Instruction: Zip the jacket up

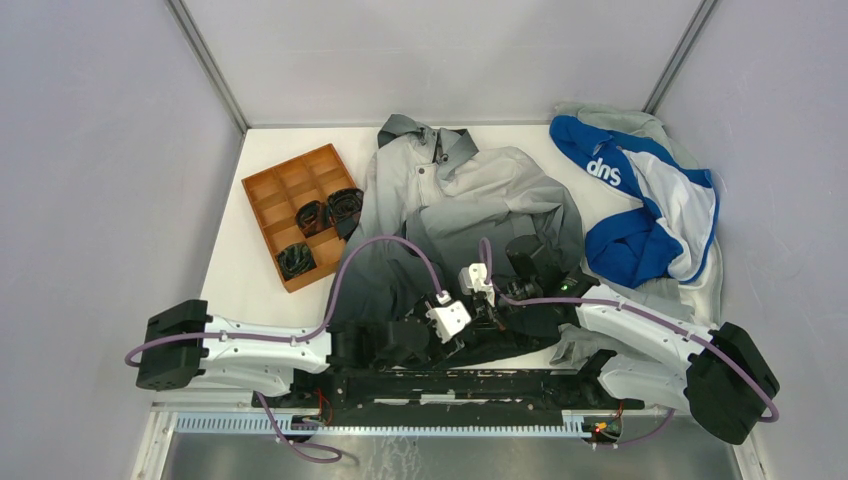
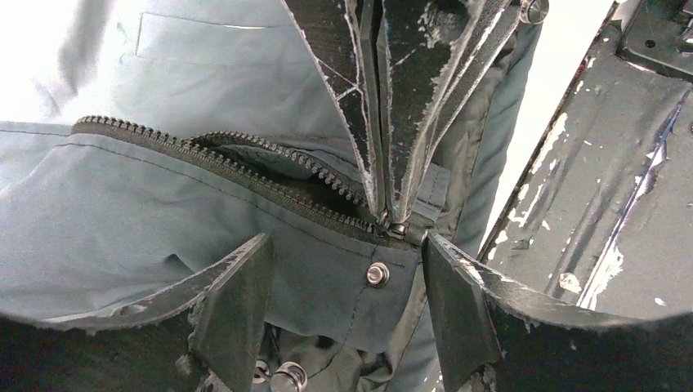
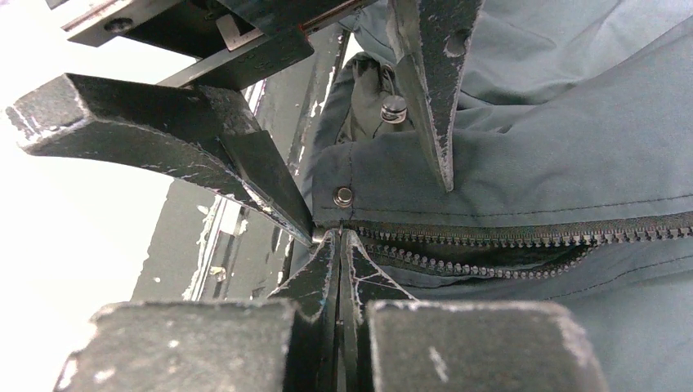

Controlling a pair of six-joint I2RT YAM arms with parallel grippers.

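The grey jacket point(image 1: 470, 230) lies spread on the table, its lower part under both arms. A dark zipper point(image 2: 212, 159) crosses the left wrist view, its two toothed rows meeting at the hem end and bowing apart further up. Pressed together, the tips of my right gripper are at the zipper's bottom end; whether anything thin is between them is unclear. My left gripper is open, its fingers point(image 2: 233, 294) apart over the placket, with a metal snap point(image 2: 377, 274) showing between them. One left finger point(image 3: 266, 180) comes close to the right tips.
A wooden compartment box point(image 1: 262, 205) with dark items stands at the back left. A blue and white garment point(image 1: 650, 215) lies at the right. The table's front edge runs close to the hem.
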